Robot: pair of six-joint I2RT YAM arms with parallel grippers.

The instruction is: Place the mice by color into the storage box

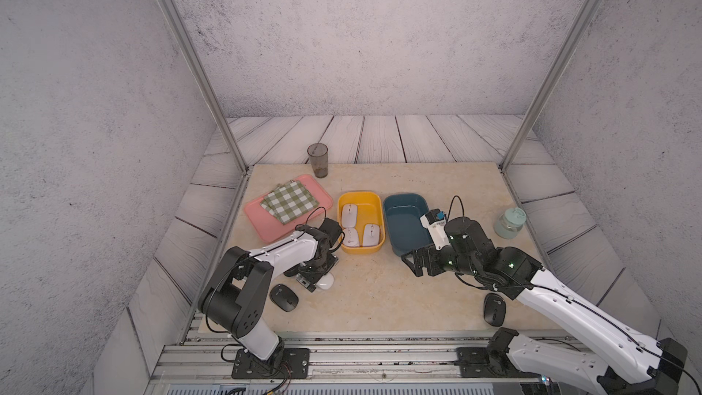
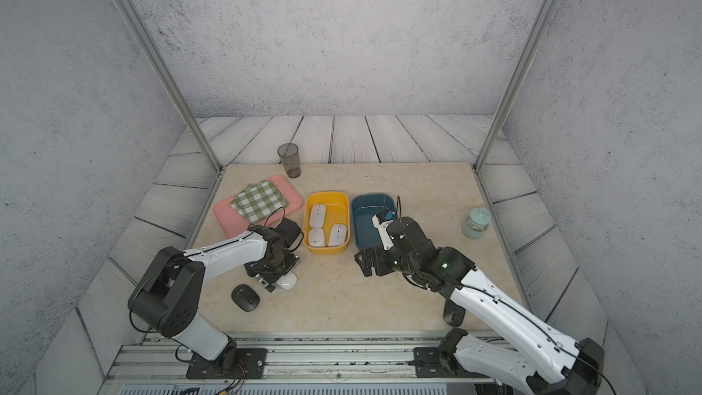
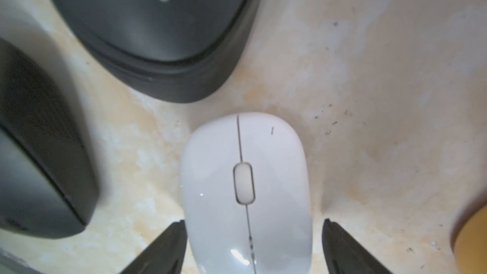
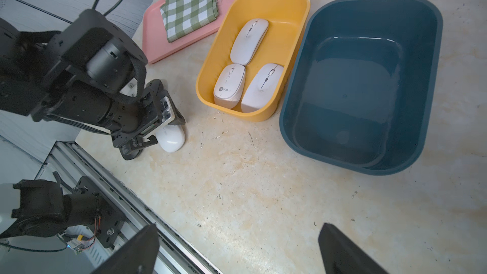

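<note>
A white mouse (image 3: 271, 187) lies on the table between my left gripper's (image 3: 255, 246) fingertips, which are apart, one on each side of it. Two black mice (image 3: 152, 25) (image 3: 40, 162) lie close by it, and another black mouse (image 1: 494, 308) is at the front right. The yellow box (image 1: 359, 197) holds three white mice (image 4: 248, 40). The teal box (image 1: 406, 212) beside it is empty. My right gripper stands open above the table near the teal box's front, nothing between its fingers.
A pink tray (image 1: 259, 219) with a checked cloth (image 1: 287, 201) lies at the back left, with a grey cup (image 1: 318, 161) behind it. A mint jar (image 1: 509, 223) stands at the right. The table's middle front is clear.
</note>
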